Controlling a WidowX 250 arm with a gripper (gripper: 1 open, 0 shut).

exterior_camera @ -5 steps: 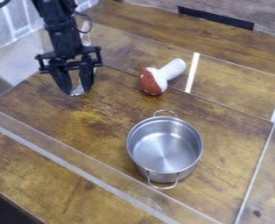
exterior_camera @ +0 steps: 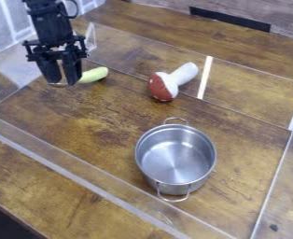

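My black gripper [exterior_camera: 60,65] hangs over the upper left of the wooden table, its fingers pointing down; whether it is open or shut is unclear at this size. Just to its right lies a pale yellow-green elongated object [exterior_camera: 93,75], partly beside the fingertips. A red-and-white object [exterior_camera: 164,87], shaped like a mushroom with a white stem toward the upper right, lies near the middle back. A steel pot [exterior_camera: 175,159] with two wire handles stands at the lower right.
The wooden table [exterior_camera: 75,159] is bare at the front left and centre. Clear transparent edges or panels border the work area on several sides.
My gripper has moved up and to the left, away from where it was over the pale yellow-green object, which now shows clearly.
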